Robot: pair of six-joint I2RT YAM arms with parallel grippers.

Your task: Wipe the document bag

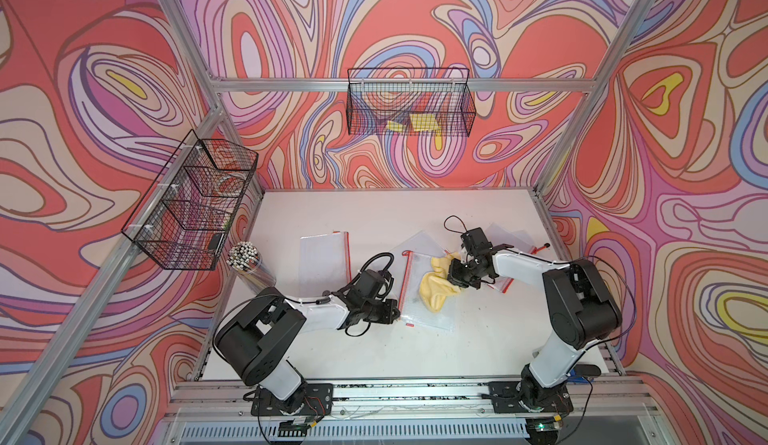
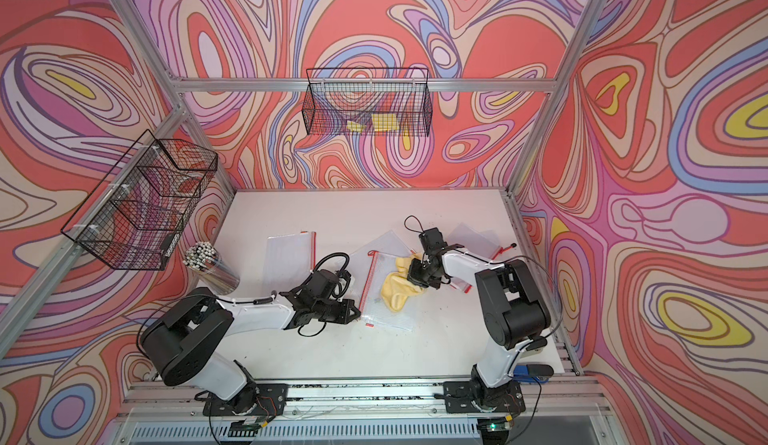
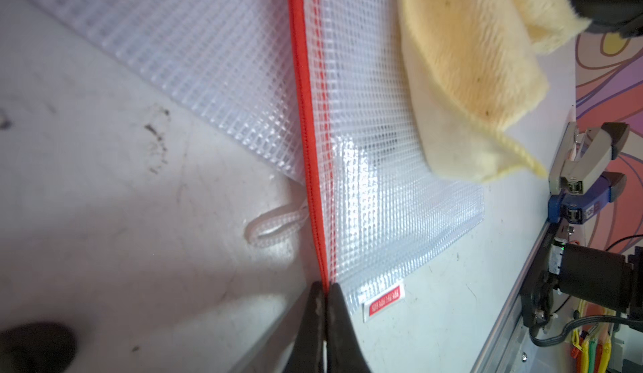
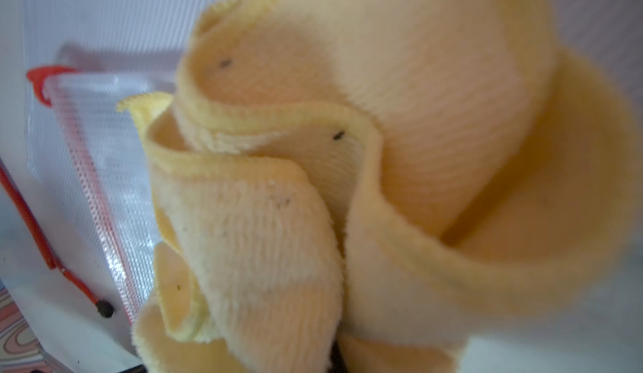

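Observation:
A clear mesh document bag with a red zip edge lies on the white table, overlapping another bag beneath it. My left gripper is shut on the bag's red-edged near corner, beside its small red label. Across the bag's right half drapes a crumpled yellow cloth, bunched in my right gripper, which is shut on it. Small dark specks dot the cloth in the right wrist view, where it fills most of the picture and hides the right fingers almost wholly.
Another bag lies to the left, and more bags lie at the right. A holder of white-tipped sticks stands at the left edge. The table's front strip is clear.

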